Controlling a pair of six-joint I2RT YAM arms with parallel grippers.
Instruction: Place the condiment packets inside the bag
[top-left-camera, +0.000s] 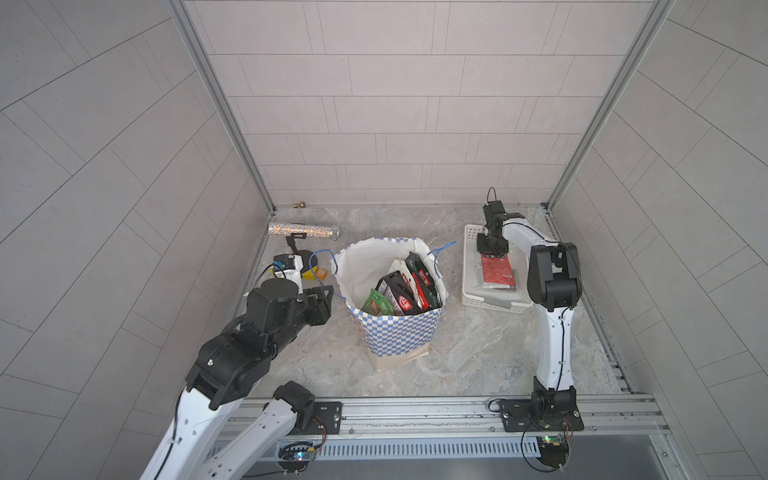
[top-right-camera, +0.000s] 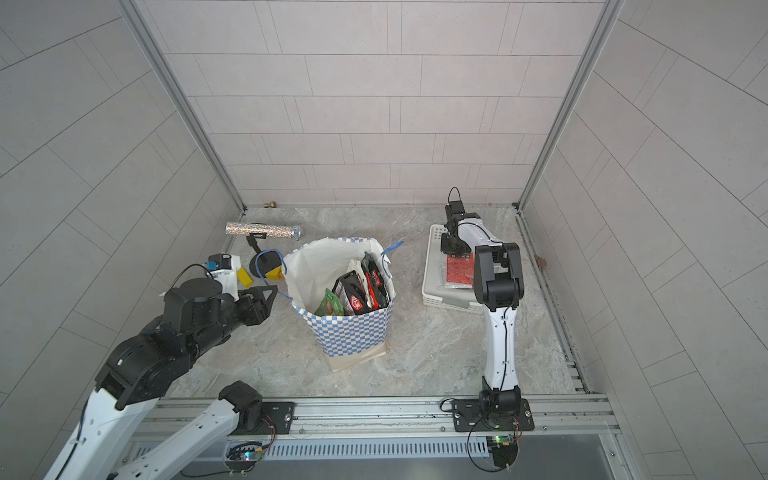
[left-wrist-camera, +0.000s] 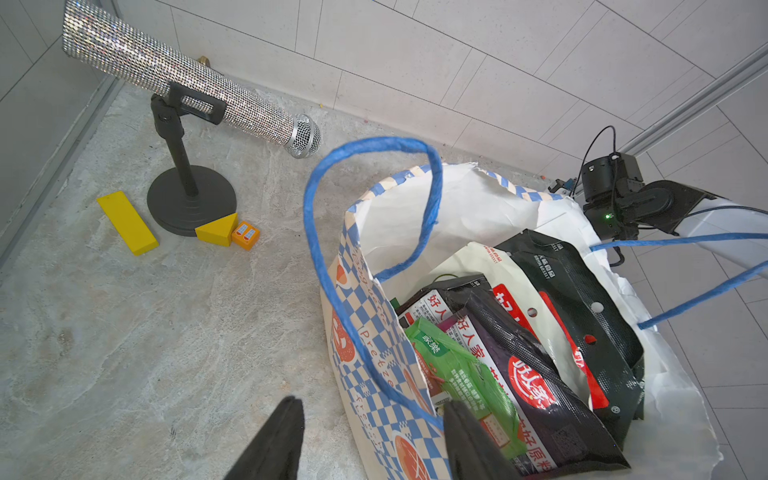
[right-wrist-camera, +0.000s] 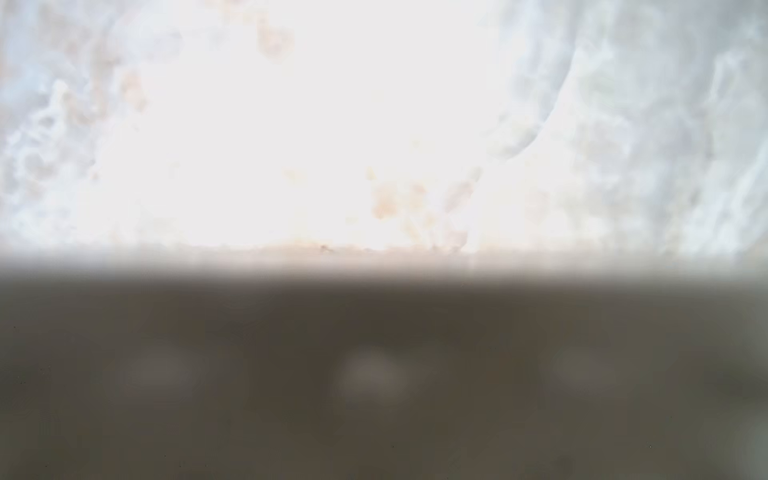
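A blue-and-white checked bag (top-left-camera: 396, 334) stands upright and open in the middle, with several packets (left-wrist-camera: 528, 344) leaning inside it, black, cream and green. To its right a white basket (top-left-camera: 472, 297) holds a red packet (top-left-camera: 497, 272). My right gripper (top-left-camera: 492, 249) is down at the far end of that packet; its fingers are hidden, and the right wrist view is only glare and a dark blur. Left of the bag hovers my left gripper, its fingers (left-wrist-camera: 280, 440) apart and a blue handle (left-wrist-camera: 352, 320) of the bag showing between and beyond them.
At the back left a glittery microphone (left-wrist-camera: 188, 80) rests on a black stand (left-wrist-camera: 192, 200). Yellow blocks (left-wrist-camera: 128, 224) and a small orange block (left-wrist-camera: 245, 234) lie by its base. Floor left of the bag is clear only toward the front.
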